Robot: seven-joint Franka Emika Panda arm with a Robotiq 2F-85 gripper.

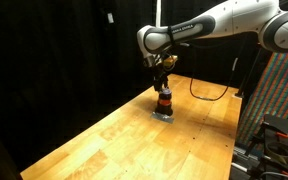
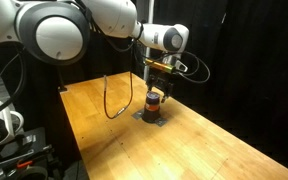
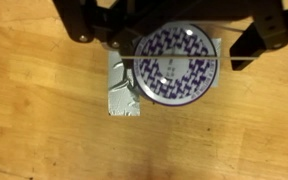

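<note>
A dark cylindrical can (image 1: 165, 104) with an orange-red band stands upright on the wooden table. Seen from above in the wrist view, its round top (image 3: 174, 85) carries a blue-purple and white pattern. Silver foil (image 3: 122, 88) lies flat beneath it, showing at both sides. My gripper is open over the can, one dark finger (image 3: 246, 46) to the right of the round top and the other at its left. A thin pale strip crosses the view between the fingers; what it is I cannot tell. Whether the fingers touch the can is unclear.
Bare table (image 1: 114, 142) stretches widely around the can. A dark cable (image 2: 108, 100) loops from the arm. A black curtain (image 1: 59, 70) stands behind the table.
</note>
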